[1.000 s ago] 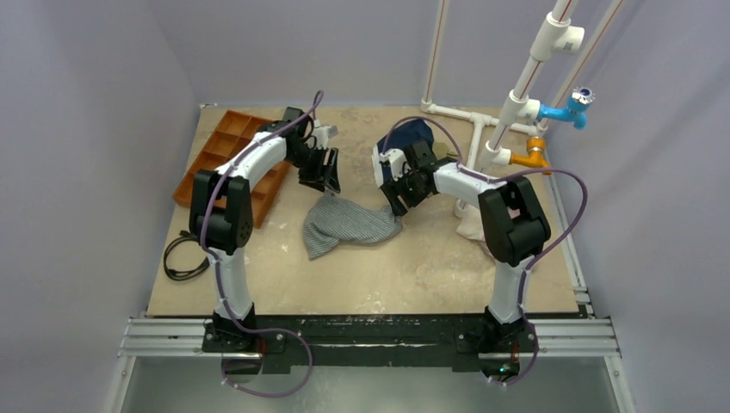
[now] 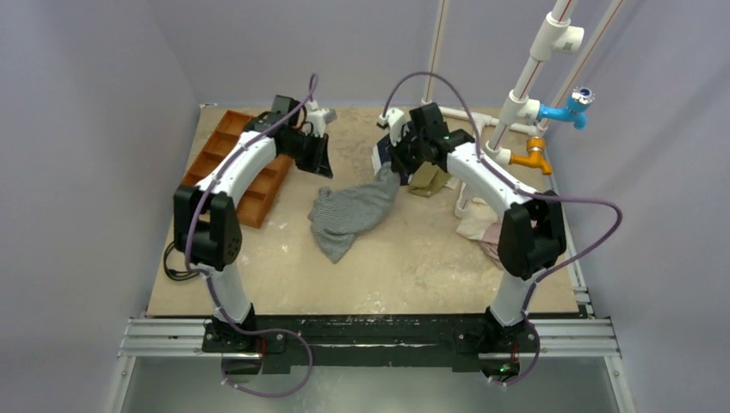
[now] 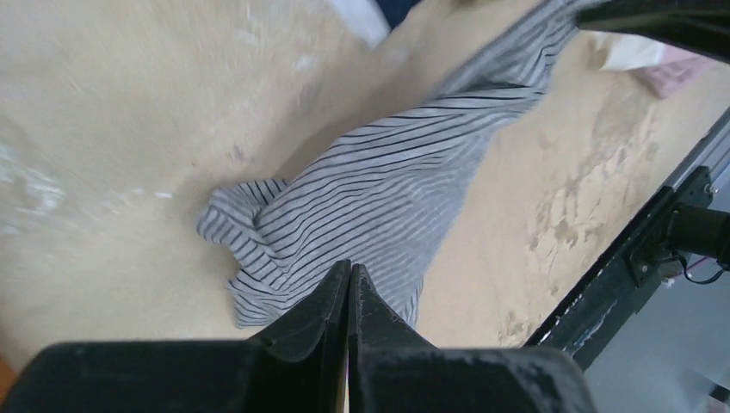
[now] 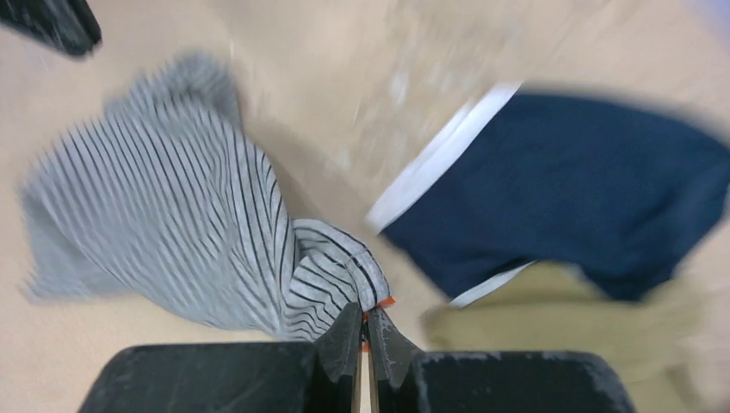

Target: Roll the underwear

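The grey striped underwear (image 2: pixel 351 212) is stretched slantwise over the middle of the table, its left part crumpled and lying low. Its upper right end rises to my right gripper (image 2: pixel 396 169). In the right wrist view, the shut fingertips pinch a corner of the striped cloth (image 4: pixel 331 271), where a bit of orange shows. My left gripper (image 2: pixel 327 175) is shut above the table, beyond the cloth's upper left end. Nothing shows between its fingers in the left wrist view, where the striped cloth (image 3: pixel 361 198) lies spread below.
A brown compartment box (image 2: pixel 262 196) stands at the left. Behind my right gripper lie a navy garment (image 4: pixel 559 189) and an olive one (image 2: pixel 428 180). White pipes with an orange tap (image 2: pixel 534 157) rise at the right. The front middle table is clear.
My right gripper has moved up and away with its end of the cloth, pulling the underwear slantwise. The left gripper has closed and come away from the cloth's left corner, which has slipped free.
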